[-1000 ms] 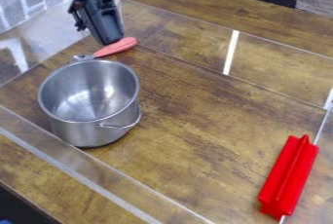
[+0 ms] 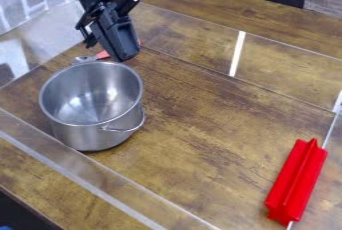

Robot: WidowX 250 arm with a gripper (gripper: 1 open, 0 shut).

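My black gripper point(image 2: 115, 42) hangs at the upper left, just behind a steel pot point(image 2: 91, 109) with a side handle; whether its fingers are apart is hard to see. Behind it, largely hidden, lies a small pink object point(image 2: 102, 55) with a silvery part beside the pot's back rim. A red bar-shaped object point(image 2: 297, 180) lies at the lower right of the wooden table.
The middle and right of the wooden table point(image 2: 214, 114) are clear apart from the red object and strips of tape. A clear sheet or panel runs along the left side.
My gripper has moved down and a little to the right, toward the pot, now covering much of the pink object. The pot and red object have not moved.
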